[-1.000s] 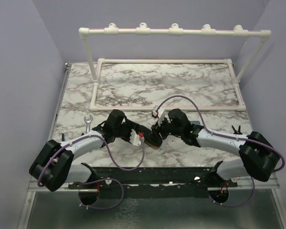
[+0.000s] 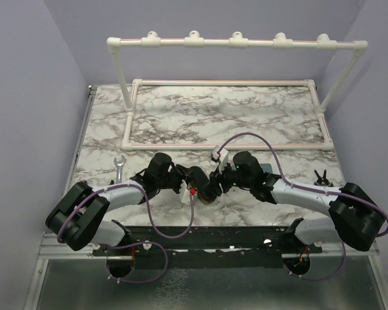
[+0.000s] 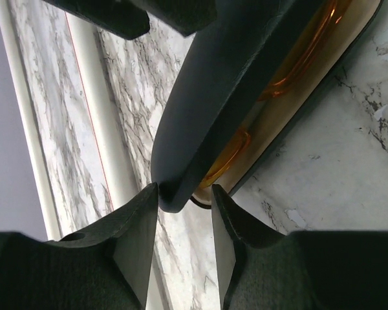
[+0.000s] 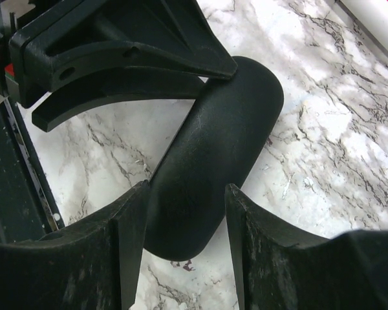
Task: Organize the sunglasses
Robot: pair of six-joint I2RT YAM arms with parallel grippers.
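A black sunglasses case (image 2: 200, 182) lies on the marble table between my grippers. In the left wrist view its lid (image 3: 220, 90) is raised, showing orange-tinted sunglasses (image 3: 227, 155) inside. My left gripper has its fingers part open at the case's far end, by the lid's edge. In the right wrist view my right gripper stands open over the lid (image 4: 213, 142), its left finger at the lid's side; the other gripper's fingertip touches the lid's upper end.
A wrench (image 2: 119, 169) lies at the left, small dark tools (image 2: 322, 179) at the right. A white pipe frame (image 2: 227, 146) stands behind; the marble beyond it is clear.
The left arm has shifted slightly at the case. The right arm has moved a little to the right and down in the top view since a second ago.
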